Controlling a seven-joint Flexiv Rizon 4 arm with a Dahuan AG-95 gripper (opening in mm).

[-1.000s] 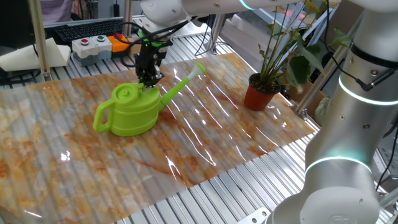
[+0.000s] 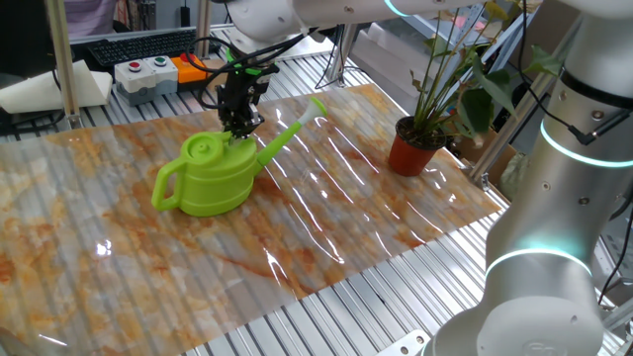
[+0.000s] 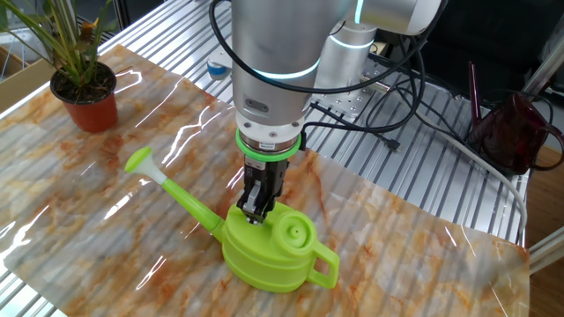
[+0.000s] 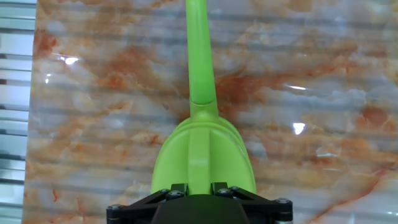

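A light green watering can (image 2: 216,176) stands upright on the marbled sheet, its spout pointing to the back right in exterior view 1. My black gripper (image 3: 255,217) reaches down onto the top of the can. In the wrist view, the fingers (image 4: 179,188) lie close against both sides of the can's raised top ridge (image 4: 199,158), so the gripper appears shut on it. The lower ends of the fingers are hidden. Whether the can's base touches the sheet cannot be told for sure.
A potted plant (image 2: 411,148) stands at the sheet's right edge in exterior view 1. A dark red watering can (image 3: 515,132) sits beyond the sheet, near cables. A button box (image 2: 146,79) and keyboard are at the back. Much of the marbled sheet (image 2: 129,267) is clear.
The green can has shifted slightly to the right in exterior view 1, together with my gripper. The plant has stayed in place.
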